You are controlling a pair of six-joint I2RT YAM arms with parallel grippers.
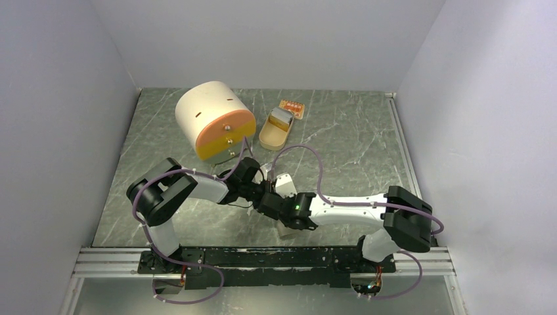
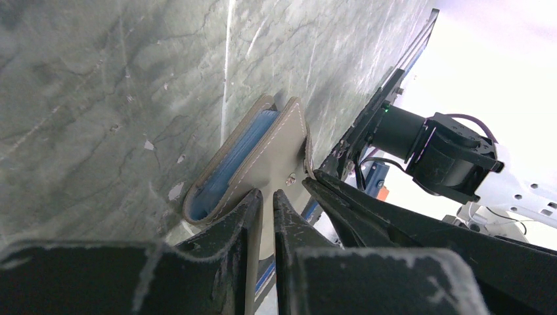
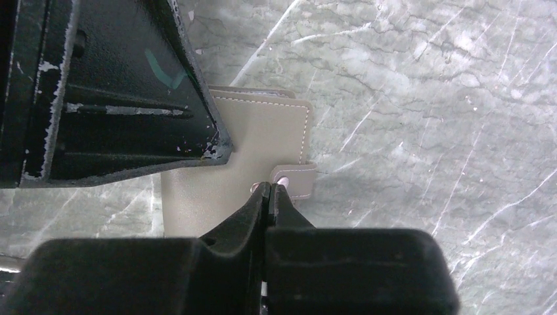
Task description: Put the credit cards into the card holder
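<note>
A beige leather card holder (image 2: 282,154) with a snap stud and blue sleeves showing along its open edge is at my left gripper, whose fingertips are at its near side, parted a little; whether they grip it is unclear. In the right wrist view my right gripper is shut, its tips at the snap tab (image 3: 299,172) on the holder's cover. In the top view the holder (image 1: 286,231) is mostly hidden under both arms. No separate credit card can be clearly made out.
A white cylindrical cabinet (image 1: 203,111) with coloured drawers stands at back left. Beside it are a tan open box (image 1: 272,136) and an orange card-like item (image 1: 295,105). The table's right half behind the arms is clear.
</note>
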